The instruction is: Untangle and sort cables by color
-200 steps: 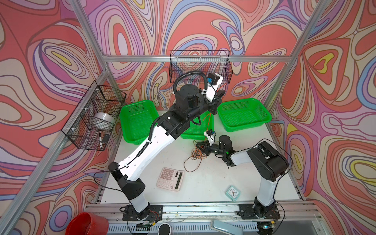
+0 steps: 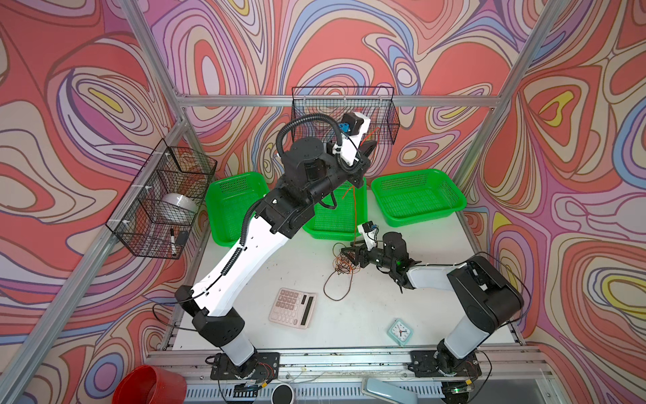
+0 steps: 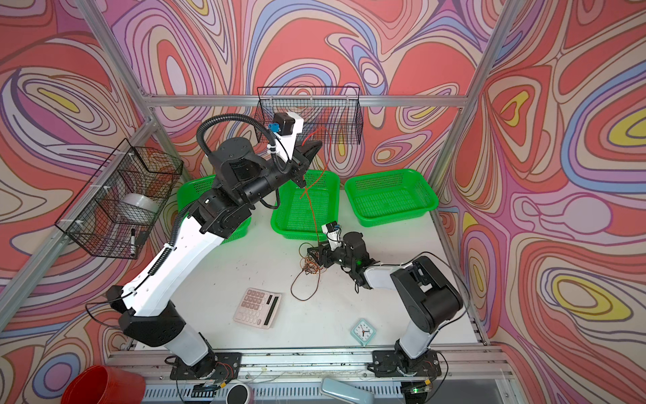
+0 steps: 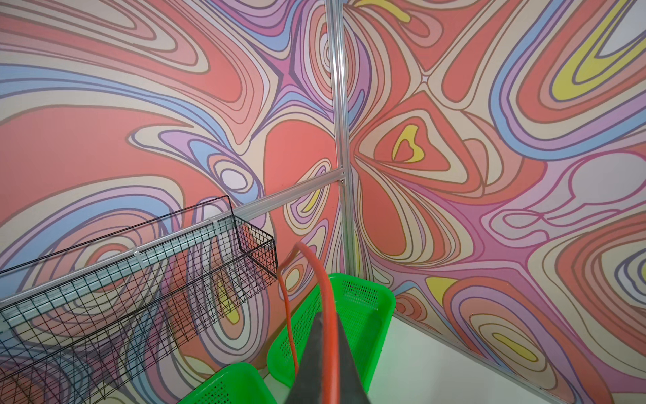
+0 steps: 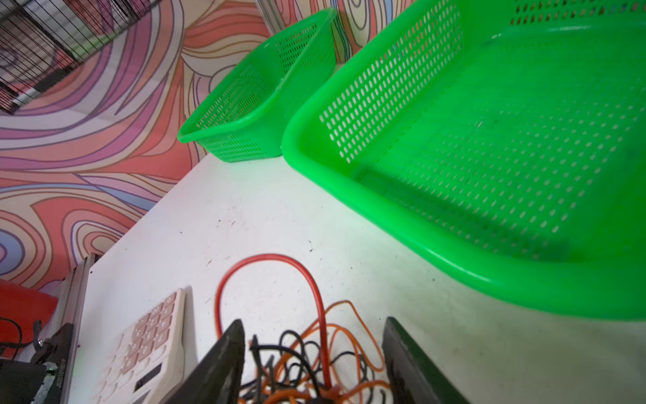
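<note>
High above the table, my left gripper is shut on a red cable (image 4: 329,323), which loops up over its fingertips. In the top left view the red cable (image 2: 355,208) hangs down from there, drawn nearly straight to the tangle. The tangle of orange, black and red cables (image 5: 346,340) rests at mid-table. Around part of it stands my right gripper, low down, its fingers (image 5: 225,357) apart with black and orange strands between them. A red loop (image 3: 302,296) spreads out on the table in front of the tangle. Cable crossings inside the bundle are hard to make out.
Three green baskets line the back: left (image 2: 215,208), middle (image 2: 329,232) and right (image 2: 420,219). A pink calculator (image 2: 293,308) and a small clock (image 2: 399,331) sit near the front. Bare white table lies on both sides of the tangle.
My left gripper has moved up and to the left with the red cable. The right gripper has shifted a little to the right, and the tangle and red loop have slid slightly with it.
</note>
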